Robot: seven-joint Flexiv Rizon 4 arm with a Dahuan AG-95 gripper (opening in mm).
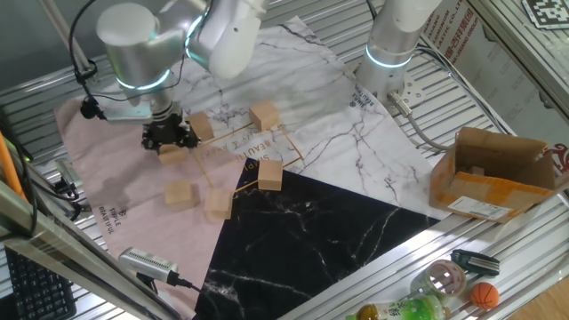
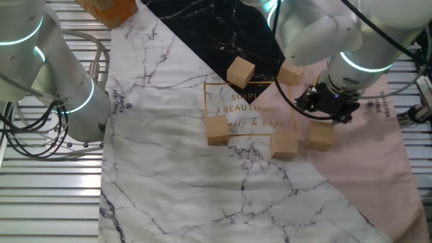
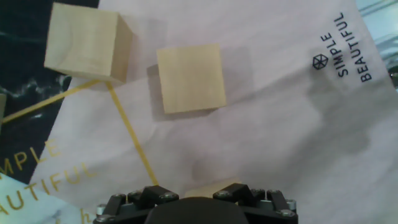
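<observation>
Several plain wooden cubes lie spread around a gold-lined rectangle printed on the cloth. My gripper (image 1: 171, 142) points down just above one cube (image 1: 172, 156) on the pink part, covering its top. In the wrist view, only a strip of this cube (image 3: 211, 188) shows between the spread fingers, which look open; any contact is hidden. Beyond it lie another cube (image 3: 191, 78) on the pink cloth and a cube (image 3: 87, 40) at the black edge. In exterior view 2, the gripper (image 2: 331, 104) hangs close to a cube (image 2: 320, 136) and another cube (image 2: 283, 144).
A cube (image 1: 264, 116) and another cube (image 1: 270, 175) stand on the rectangle's far side. An open cardboard box (image 1: 489, 182) is at the right, near my arm's base (image 1: 384, 76). The black cloth area (image 1: 293, 244) is clear except for cubes at its corner and edge.
</observation>
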